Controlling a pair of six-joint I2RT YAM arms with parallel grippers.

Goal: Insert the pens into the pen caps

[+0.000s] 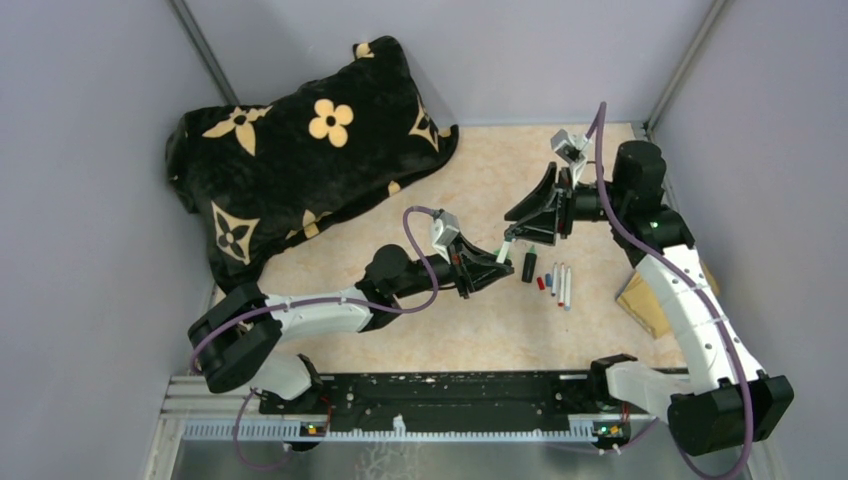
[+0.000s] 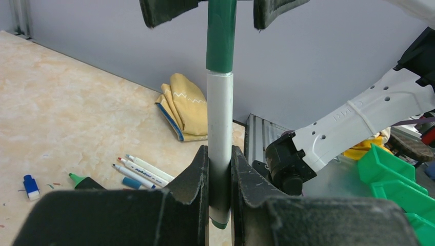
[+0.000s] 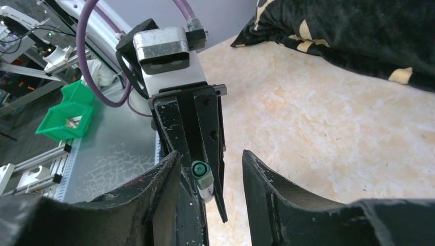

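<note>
In the left wrist view my left gripper is shut on a white marker (image 2: 219, 107), held upright with a green cap (image 2: 220, 36) on its top. The fingers of my right gripper stand apart above and around the cap, not touching it as far as the left wrist view shows. On the table lie a black green-tipped marker (image 1: 528, 264), several white pens (image 1: 562, 285), a small red cap (image 1: 540, 283) and a blue cap (image 2: 31, 187).
A dark patterned blanket (image 1: 300, 160) fills the back left. A folded yellow cloth (image 1: 642, 305) lies at the right. The front middle of the table (image 1: 480, 330) is bare.
</note>
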